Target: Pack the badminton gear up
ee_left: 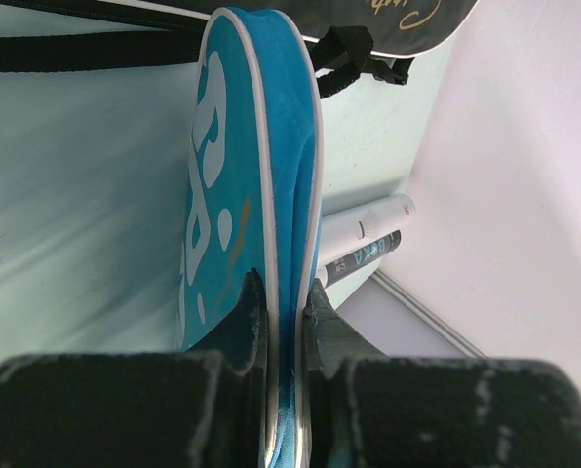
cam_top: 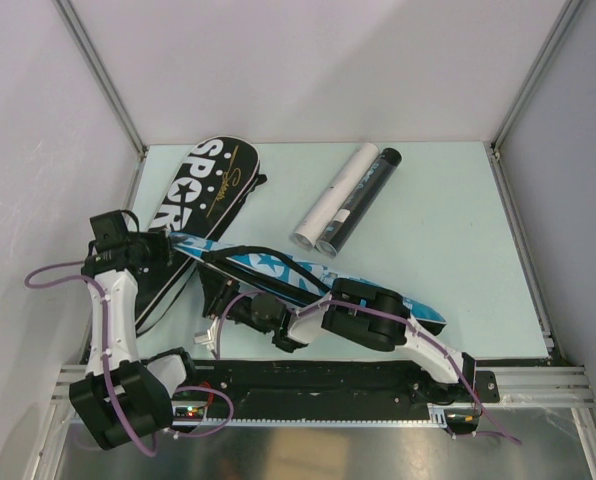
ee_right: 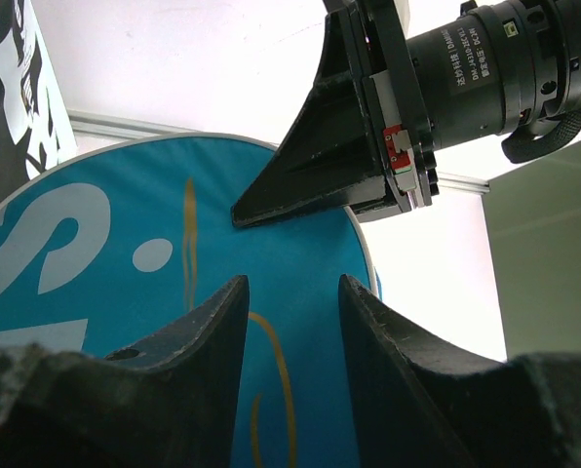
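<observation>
A blue racket bag (cam_top: 278, 268) stands on its edge across the table, its left end raised in my left gripper (cam_top: 170, 240). In the left wrist view my left gripper is shut on the blue bag's (ee_left: 237, 166) edge. My right gripper is open in front of the bag's blue face (ee_right: 154, 302), with no part of the bag visibly pinched between its fingers. A black racket bag (cam_top: 203, 190) lies flat at the left. Two shuttlecock tubes lie side by side at the back, one white (cam_top: 338, 195) and one black (cam_top: 360, 202).
The blue bag's black strap (cam_top: 263, 252) loops along its upper side. The right forearm (cam_top: 378, 320) passes close in front of this bag. Bare pale green tabletop (cam_top: 458, 220) spreads over the right side, with grey walls at both sides.
</observation>
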